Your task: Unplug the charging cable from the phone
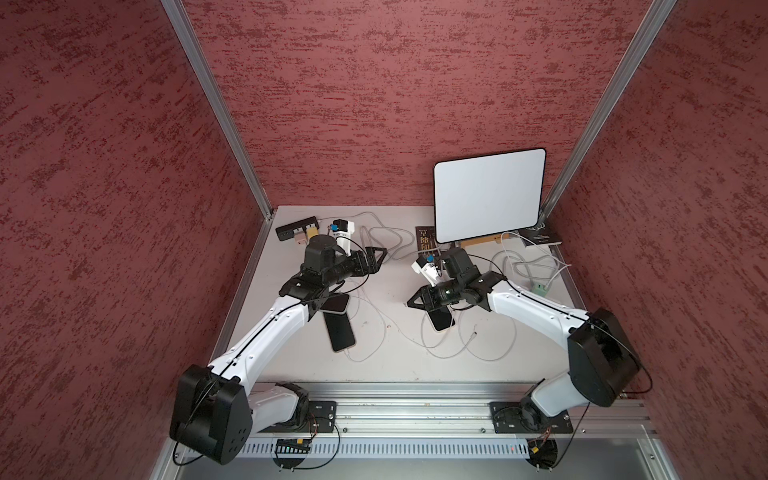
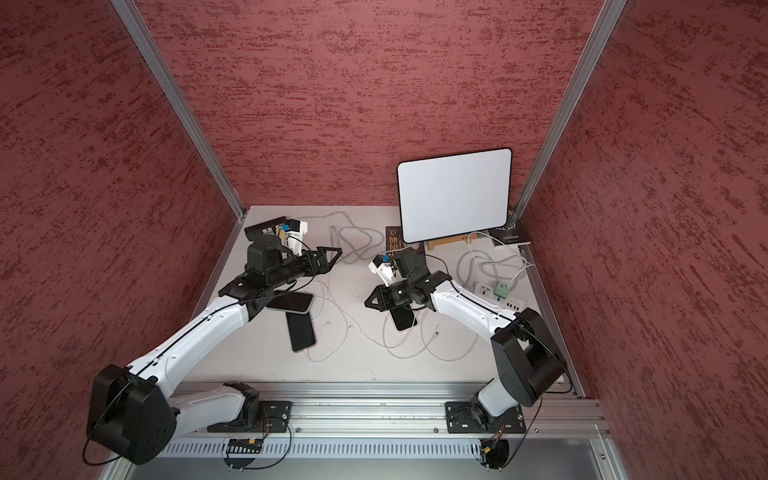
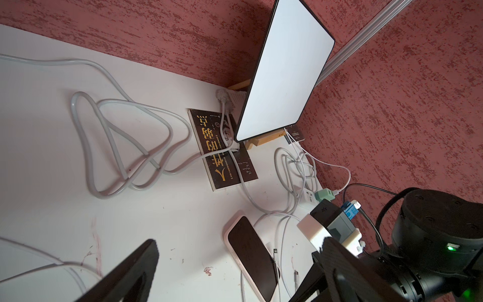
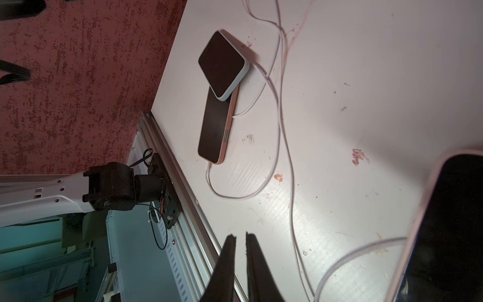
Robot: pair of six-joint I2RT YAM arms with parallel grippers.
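Observation:
Two stacked phones lie at the left: a dark phone (image 4: 221, 63) resting on an orange-edged phone (image 4: 213, 128), which has a white cable (image 4: 241, 196) leading from its lower end. Another phone (image 3: 250, 254) lies on the right, beneath my right gripper (image 1: 417, 301), with cables beside it. That gripper is shut, with nothing seen between its fingers. My left gripper (image 1: 373, 257) stands open and empty above the table, up and to the right of the stacked phones.
A white board (image 1: 489, 194) stands at the back right over a dark book (image 3: 213, 173). A power strip (image 1: 296, 228) lies at the back left. Looped cables and a green plug (image 2: 502, 292) crowd the back and right side.

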